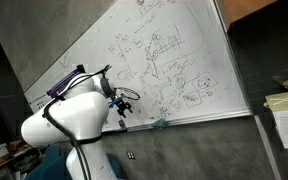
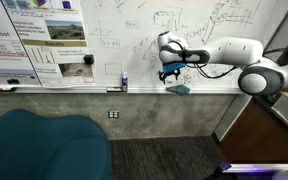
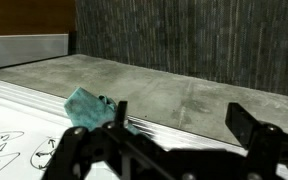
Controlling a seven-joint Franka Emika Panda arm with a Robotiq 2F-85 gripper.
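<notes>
A teal cloth (image 3: pixel 90 112) lies on the whiteboard's tray ledge, left of centre in the wrist view, partly hidden behind one finger. The same cloth (image 2: pixel 178 89) shows on the ledge in the second exterior view, just below and right of my gripper (image 2: pixel 170 76). In the first exterior view the cloth (image 1: pixel 160 124) rests on the ledge, apart from the gripper (image 1: pixel 122 103) and to its right. My gripper stands open in front of the whiteboard, its two dark fingers wide apart and nothing between them.
The whiteboard (image 1: pixel 199 60) carries many drawings. A small bottle (image 2: pixel 125 81) and a dark object (image 2: pixel 115 89) are on the ledge farther left. Posters (image 2: pixel 56 32) hang at left, above a teal chair (image 2: pixel 49 145). Bare wall (image 2: pixel 159 115) lies below the ledge.
</notes>
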